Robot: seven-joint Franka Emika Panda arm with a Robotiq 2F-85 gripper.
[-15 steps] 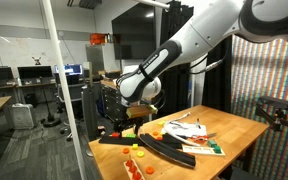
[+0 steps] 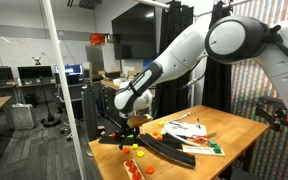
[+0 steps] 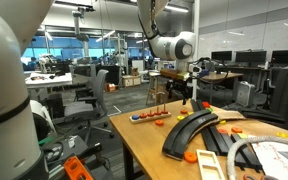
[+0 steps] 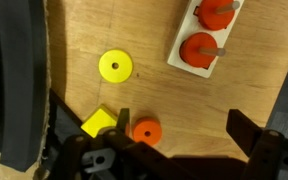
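My gripper is open above the wooden table, its fingers wide apart and an orange disc in view between the tips. In the wrist view an orange disc [image 4: 147, 131] lies close to the left finger, partly covered by the gripper body. A yellow block [image 4: 99, 121] lies just left of that finger. Farther up is a yellow disc [image 4: 115, 66]. At the top, a pale strip [image 4: 189, 57] carries red round pieces [image 4: 198, 49] with pegs. In the second exterior view the gripper [image 3: 172, 78] hangs above the far part of the table.
Black curved track pieces [image 3: 189, 130] lie across the table, and one [image 4: 22, 80] fills the wrist view's left edge. Several small colored pieces surround them. A white tray [image 2: 185, 130] with tools sits farther right. Bare wood [image 2: 239, 128] spreads beyond it.
The arm has come down and slightly left toward the table in the first exterior view. The pieces on the table appear unmoved.
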